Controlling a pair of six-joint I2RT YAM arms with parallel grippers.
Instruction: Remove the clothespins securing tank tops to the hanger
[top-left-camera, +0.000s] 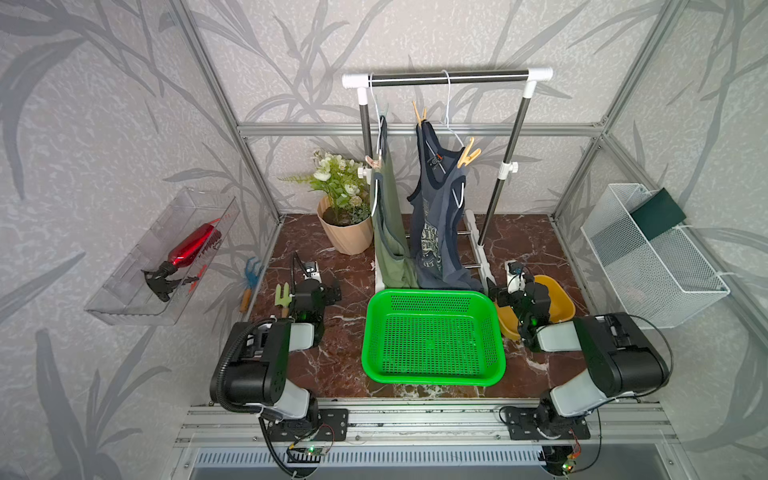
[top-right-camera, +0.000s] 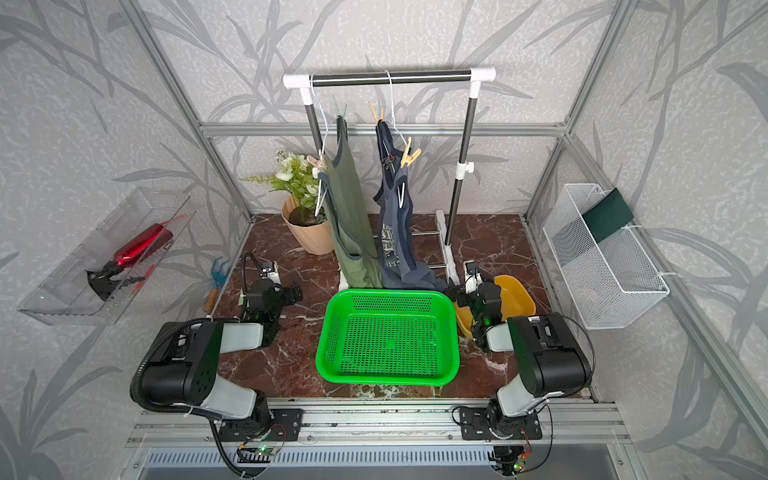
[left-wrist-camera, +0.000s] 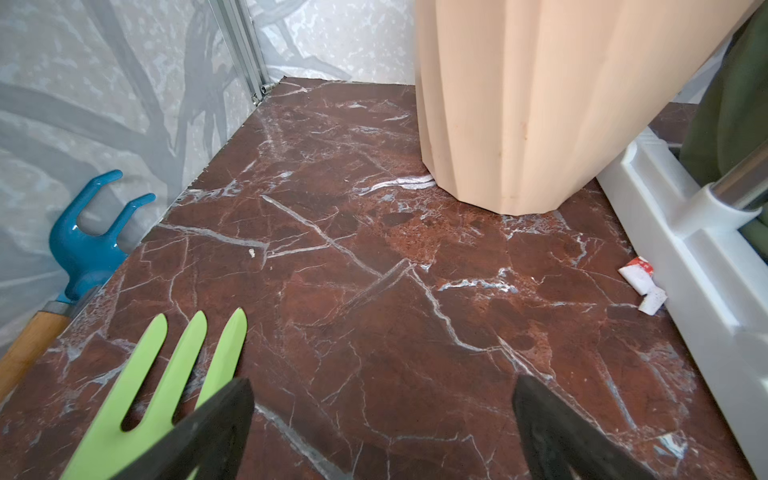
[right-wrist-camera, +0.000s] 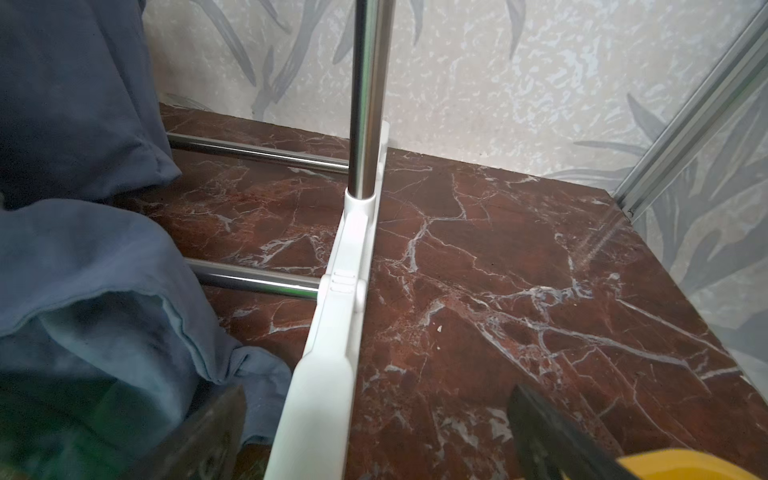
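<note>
A green tank top (top-left-camera: 391, 232) and a dark blue-grey tank top (top-left-camera: 438, 216) hang from white hangers (top-left-camera: 448, 100) on the rack's top bar. Yellow-orange clothespins (top-left-camera: 469, 153) grip both shoulders of the blue one. On the green top, a pale pinkish clothespin (top-left-camera: 373, 161) sits at the near shoulder and a greenish clothespin (top-right-camera: 341, 110) at the far one. Low over the table at the left, my left gripper stands open and empty. My right gripper is also open and empty, low beside the rack's right foot. Both are well below the clothespins.
A green basket (top-left-camera: 433, 379) lies in front of the rack, with a yellow bin (top-left-camera: 557, 296) to its right. The flower pot (top-left-camera: 349, 232) stands behind my left gripper. A green garden fork (left-wrist-camera: 152, 408) lies near that gripper. White rack feet (right-wrist-camera: 324, 376) edge the floor space.
</note>
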